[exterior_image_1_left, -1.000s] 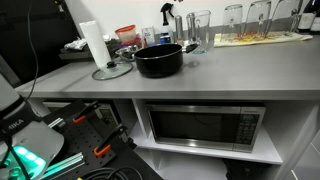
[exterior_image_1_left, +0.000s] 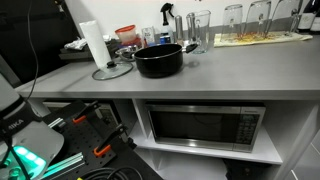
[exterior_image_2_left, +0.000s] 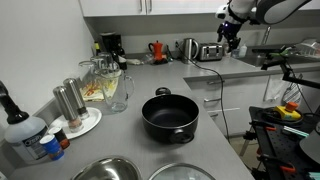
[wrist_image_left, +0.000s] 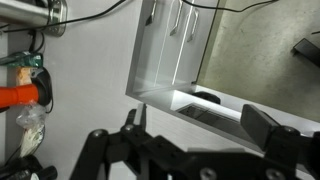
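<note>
At the bottom of the wrist view, my gripper stands open, its two dark fingers apart and nothing visible between them. Below it are the pale counter edge and the open shelf under it. A black pot (exterior_image_1_left: 160, 60) without its lid stands on the grey counter (exterior_image_1_left: 230, 76); exterior view 2 shows the same pot (exterior_image_2_left: 170, 117) with its inside bare. A glass lid (exterior_image_2_left: 182, 172) lies near the pot, at the lower edge of that view. My gripper shows clearly at the top of exterior view 2, above the far counter.
A microwave (exterior_image_1_left: 205, 125) sits on the shelf below the counter. Glass pitchers (exterior_image_1_left: 203, 32), a paper towel roll (exterior_image_1_left: 95, 43) and a metal bowl (exterior_image_2_left: 108, 169) stand around the pot. Counter space right of the pot in exterior view 1 is clear.
</note>
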